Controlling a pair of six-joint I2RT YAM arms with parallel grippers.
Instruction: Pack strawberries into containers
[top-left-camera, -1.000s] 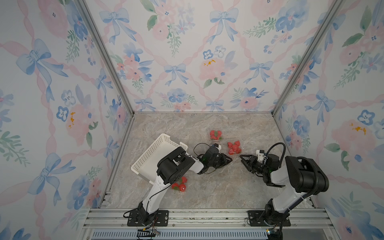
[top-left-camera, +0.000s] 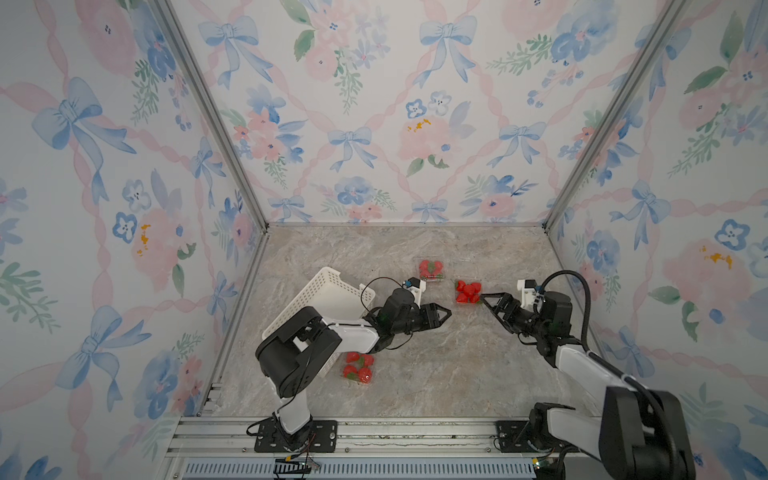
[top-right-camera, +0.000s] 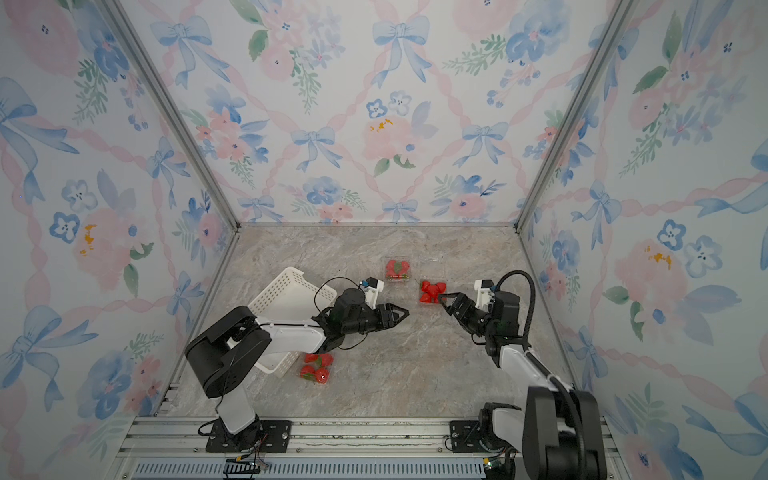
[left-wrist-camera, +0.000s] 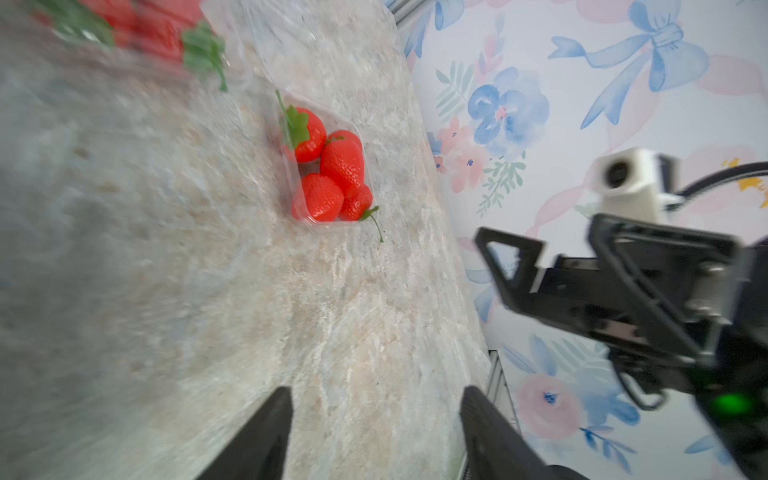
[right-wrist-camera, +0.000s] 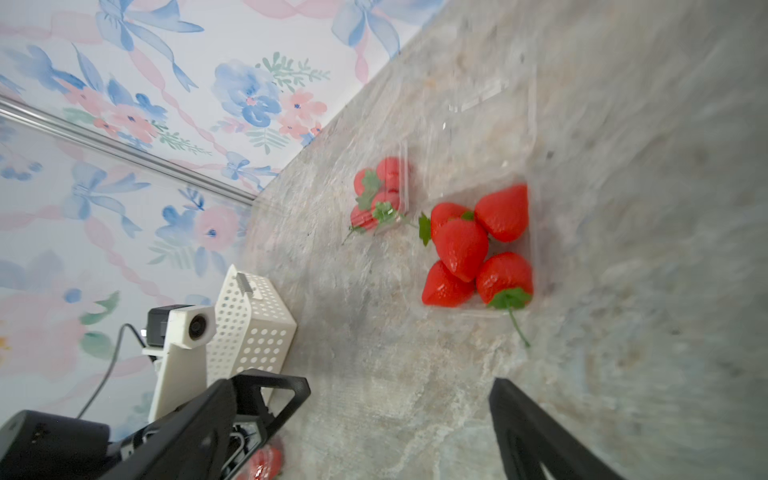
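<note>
A clear container (top-left-camera: 468, 292) of several strawberries sits mid-table with its transparent lid (right-wrist-camera: 484, 120) folded back, seen clearly in the right wrist view. One green stem hangs over its rim. Farther back, a second strawberry container (top-left-camera: 430, 269) appears covered by its clear lid. A third, full of strawberries (top-left-camera: 357, 368), lies near the front left beside the basket, partly behind the left arm. My left gripper is open and empty, front left of the middle container. My right gripper stands open and empty just right of that container.
A white perforated basket (top-left-camera: 297, 310) stands at the left, partly covered by the left arm. Bare table (top-left-camera: 472, 368) spreads across the front centre and right. Floral walls rise at the back and sides.
The middle container's lid has gone from over the strawberries to folded back. My left gripper has drawn left, away from it. The right gripper has shifted slightly toward the back.
</note>
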